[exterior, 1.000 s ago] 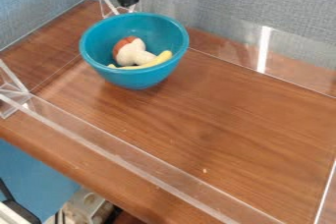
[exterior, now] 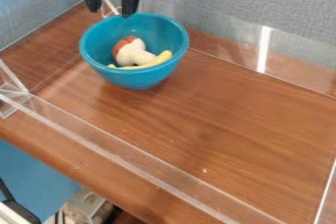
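A teal bowl [exterior: 167,31] stands on the wooden table at the upper left. Inside it lie a white toy [exterior: 137,54] with a red-orange part [exterior: 125,44] and a yellow banana-shaped piece [exterior: 163,58]. The black gripper [exterior: 110,3] hangs above the bowl's back left, at the top edge of the view, its two fingers apart with nothing visible between them.
Clear plastic walls [exterior: 157,174] border the wooden surface [exterior: 223,120], which is bare to the right and front of the bowl. Grey-blue padded panels [exterior: 276,12] rise behind and at the left.
The gripper has come lower into view and a little to the left, showing both fingers. The bowl and its contents look unchanged.
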